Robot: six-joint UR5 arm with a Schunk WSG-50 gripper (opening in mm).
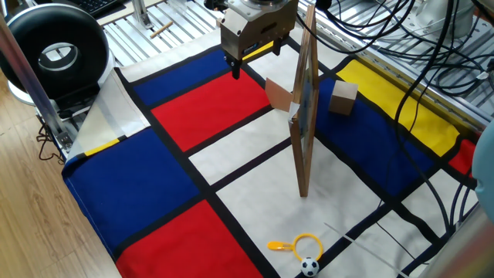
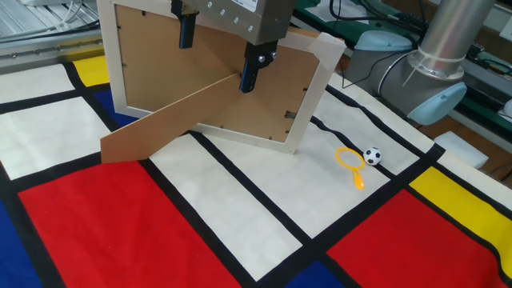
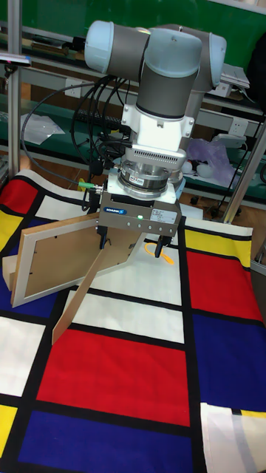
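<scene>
A picture frame (image 2: 306,120) with a pale wooden border stands on the cloth, its brown back facing the camera in exterior view 2. From that back the brown stand flap (image 2: 152,134) juts out at an angle. In exterior view 1 the frame (image 1: 303,166) is almost edge-on, and its picture side cannot be made out. My gripper (image 3: 132,242) is open above the flap side of the frame, its dark fingers (image 2: 249,72) wide apart. Nothing is visibly held between them. In exterior view 2 one fingertip overlaps the flap's upper end; whether they touch I cannot tell.
A wooden block (image 1: 343,99) sits on the picture side of the frame. A yellow ring with a handle (image 2: 350,159) and a small soccer ball (image 2: 373,156) lie near one another. Black cables (image 1: 409,85) hang over the table's side. The red cloth patch (image 2: 112,224) is clear.
</scene>
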